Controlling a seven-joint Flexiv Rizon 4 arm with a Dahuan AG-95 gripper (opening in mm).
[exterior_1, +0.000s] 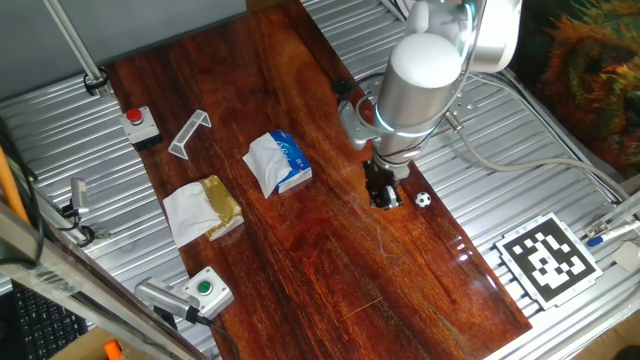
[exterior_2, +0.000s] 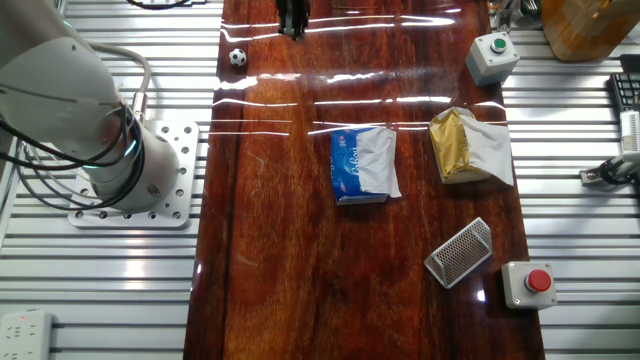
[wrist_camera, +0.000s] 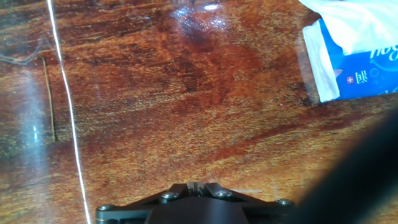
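Note:
My gripper hangs over the dark wooden table near its right edge in exterior view 1. At the bottom of the wrist view its fingertips meet, so the gripper is shut, and nothing shows between them. A small black-and-white ball rests on the wood just right of it, outside the wrist view. The blue tissue pack, with white tissue sticking out, lies left of the gripper and apart from it; part of the blue pack fills the wrist view's upper right. Farther left sits a gold tissue pack.
A white perforated bracket, a red-button box and a green-button box stand along the table's far side from the arm. A marker board lies off the table.

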